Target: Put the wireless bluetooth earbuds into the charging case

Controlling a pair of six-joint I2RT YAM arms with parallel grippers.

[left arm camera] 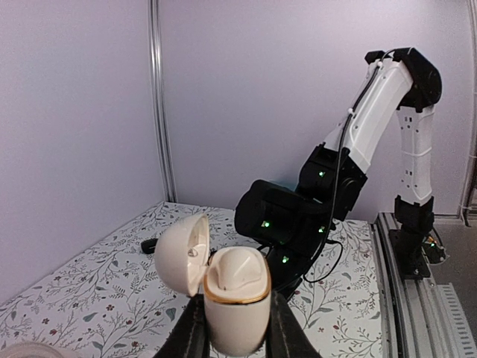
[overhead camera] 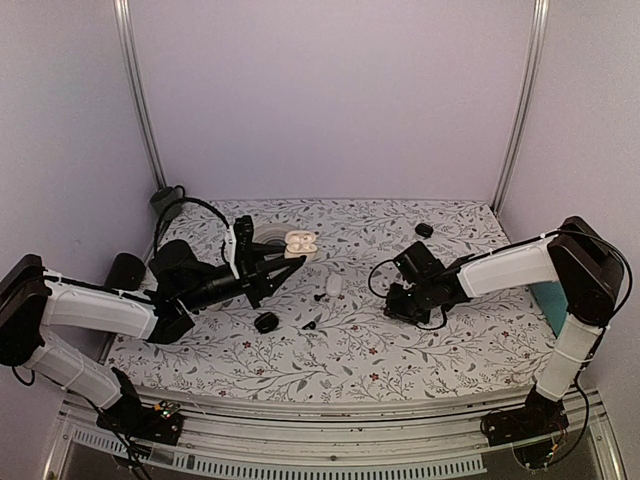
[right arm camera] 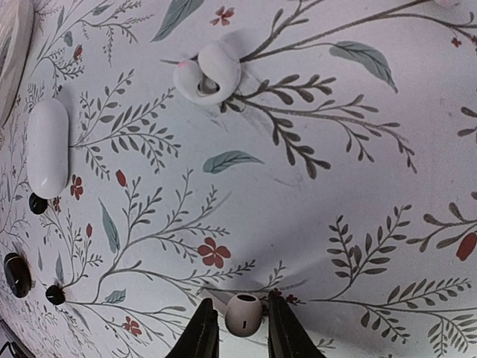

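Observation:
The open white charging case is held up in my left gripper, which is shut on it, its lid tipped back. My right gripper is down at the tabletop, its fingers part open around a small white earbud; whether they touch it I cannot tell. In the right wrist view a white looped piece lies farther up the table, with a white oblong object to its left.
Small black objects lie left of centre on the patterned cloth, another at the back right. A round dish sits behind my left gripper. The front middle is clear.

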